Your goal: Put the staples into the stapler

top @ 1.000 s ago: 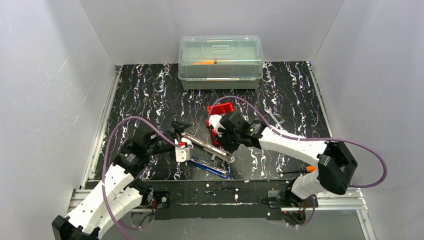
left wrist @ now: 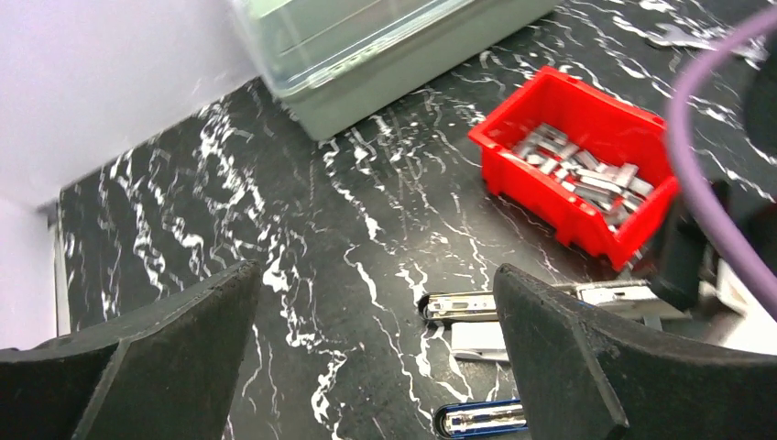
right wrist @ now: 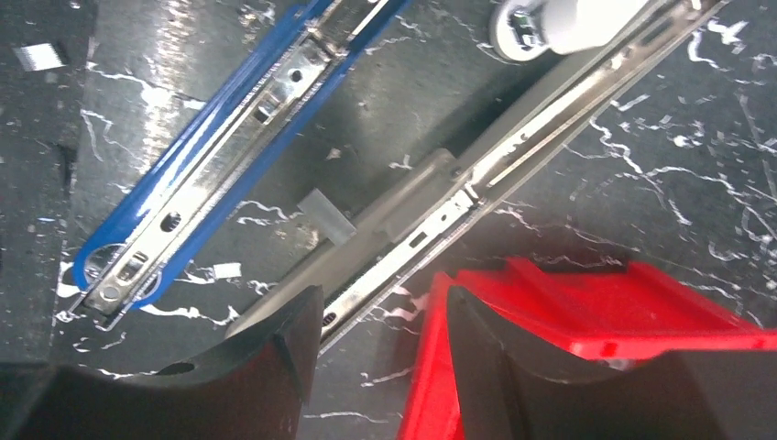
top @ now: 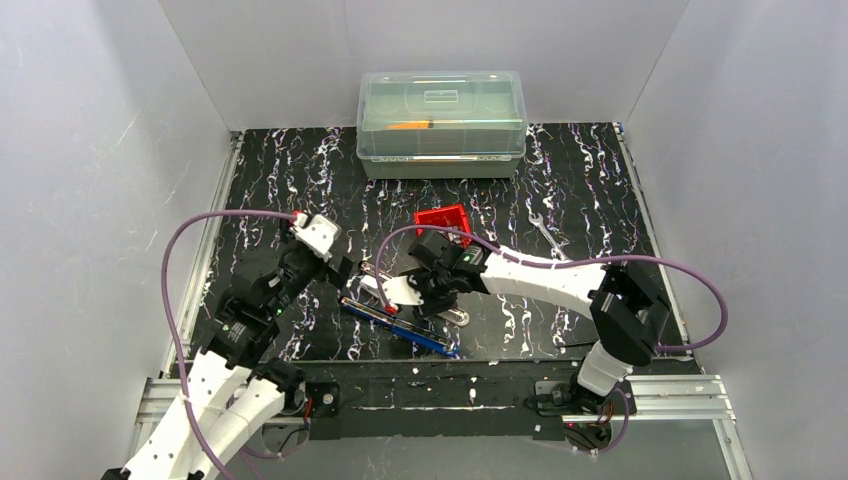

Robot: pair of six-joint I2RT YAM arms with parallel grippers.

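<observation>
The blue stapler (right wrist: 197,174) lies opened out on the table in the right wrist view. Beside it is a grey stapler (right wrist: 431,220), also spread open with its metal channel showing. A small grey strip, apparently staples (right wrist: 327,216), lies against the grey stapler's edge, on the side facing the blue one. My right gripper is open above the grey stapler and holds nothing. Left of both staplers, my left gripper stands open over bare table, empty. Several staple strips (left wrist: 596,179) fill the red bin (left wrist: 568,220).
A white object (left wrist: 478,339) lies between the staplers' left ends. The lidded green box (top: 440,125) stands at the back, a wrench (top: 545,232) at the right. Small bits (right wrist: 41,57) lie near the front edge. The table's back left is free.
My left gripper has drawn back to the left, away from the staplers. The right one has come from the red bin toward the front left, over the staplers.
</observation>
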